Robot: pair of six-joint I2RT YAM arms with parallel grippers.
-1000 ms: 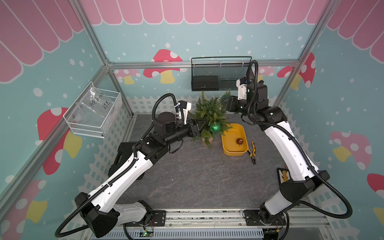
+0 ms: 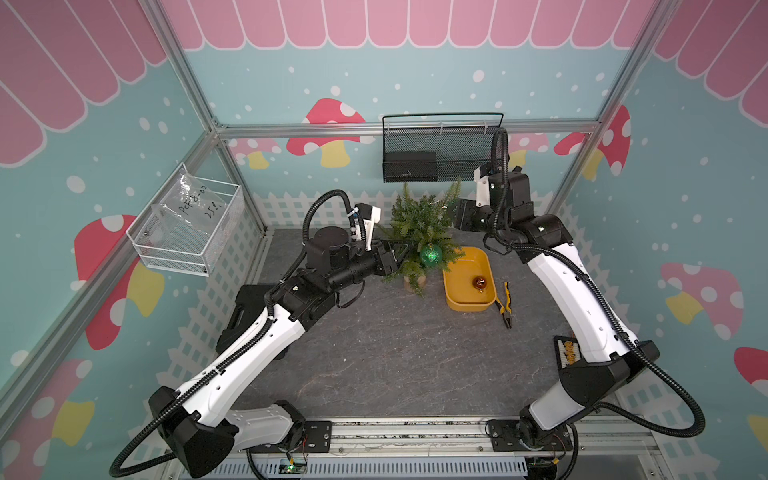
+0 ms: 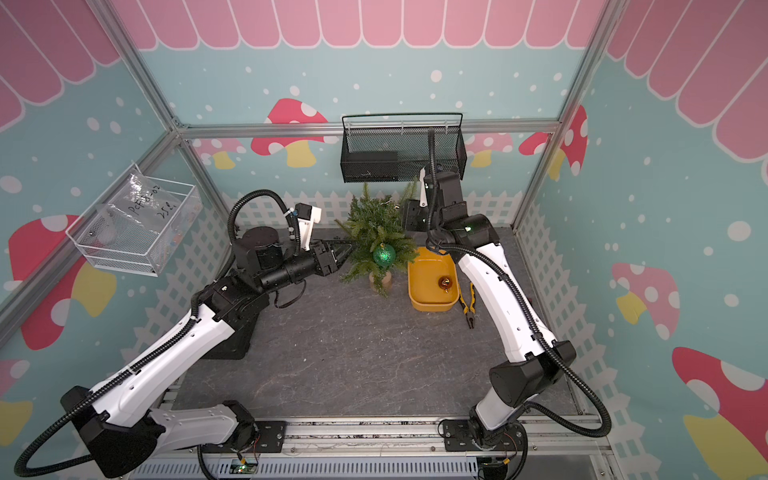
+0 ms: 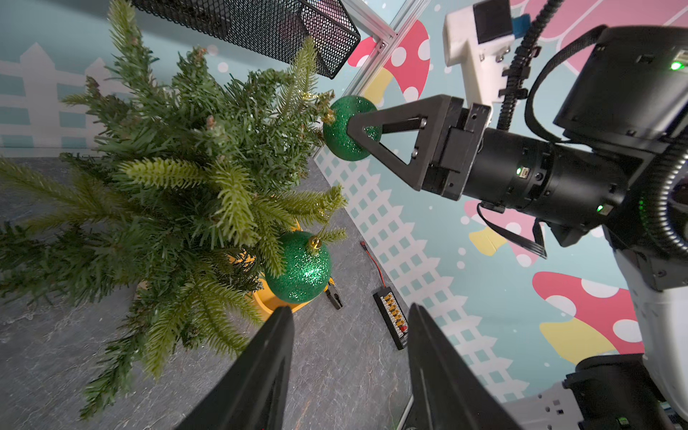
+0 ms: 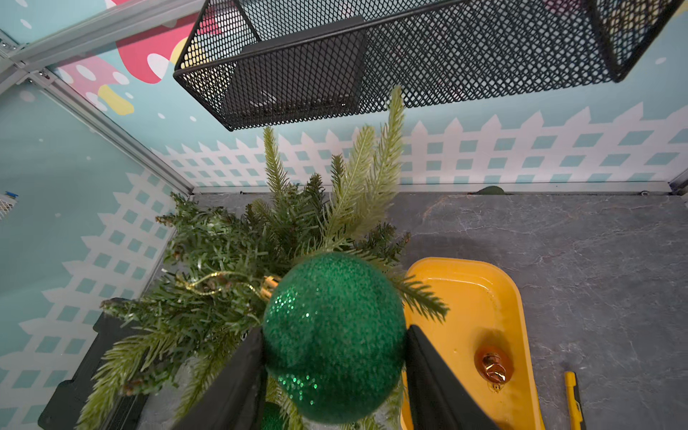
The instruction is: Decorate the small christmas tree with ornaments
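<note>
A small green tree (image 2: 419, 220) stands at the back middle of the table. One glittery green ornament (image 4: 299, 266) hangs on its front side. A second green ornament (image 5: 335, 337) lies between the fingers of my right gripper, by the upper right branches. Its gold loop (image 5: 215, 281) rests against the needles; whether it is hooked there is unclear. The right fingers stand wide, by the ball's sides. To the left of the tree, my left gripper is open and empty, near the hanging ornament. A brown ornament (image 5: 493, 364) sits in the yellow tray (image 2: 457, 276).
Yellow-handled pliers (image 2: 505, 305) lie right of the tray. Above and behind the tree hangs a black mesh basket (image 2: 442, 144). A white wire basket (image 2: 185, 232) is on the left wall. The table's front middle is bare.
My right gripper has shifted only slightly around the upper right of the tree. The left arm is almost still, and the tray and hanging ornament stay put.
</note>
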